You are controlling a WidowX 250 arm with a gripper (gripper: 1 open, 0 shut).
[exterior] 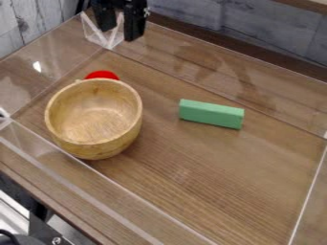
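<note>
The black gripper (119, 29) is at the top of the view, toward the left, largely cut off by the frame edge; whether it is open or shut is unclear. A large tan bowl (94, 125) stands on the wooden table at the left. Behind it lies a red object (102, 76), partly hidden by the rim. A green block (211, 113) lies right of the bowl.
The wooden table (205, 182) is clear at the front right and the back middle. A low wall (269, 38) runs along the back. A pale patch shows beside the gripper.
</note>
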